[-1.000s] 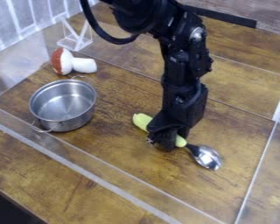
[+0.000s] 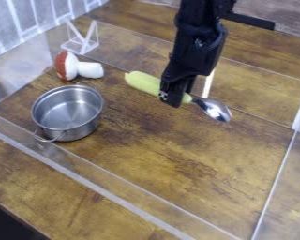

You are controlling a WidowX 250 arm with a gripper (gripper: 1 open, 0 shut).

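Observation:
My black gripper (image 2: 176, 92) is shut on a spoon with a pale yellow-green handle (image 2: 143, 82), held crosswise above the table. Its silver bowl (image 2: 214, 110) sticks out to the right of the fingers. A steel pot (image 2: 67, 107) stands at the left on the wooden table (image 2: 153, 178), left of and below the gripper in the view.
A red and white mushroom-like object (image 2: 78, 67) lies at the back left, near a clear stand (image 2: 82, 39). A pale upright piece is partly hidden behind the gripper. Clear edges border the work area; the front middle is free.
My gripper has risen from the table with the spoon and moved toward the back and slightly left. The pot has not moved.

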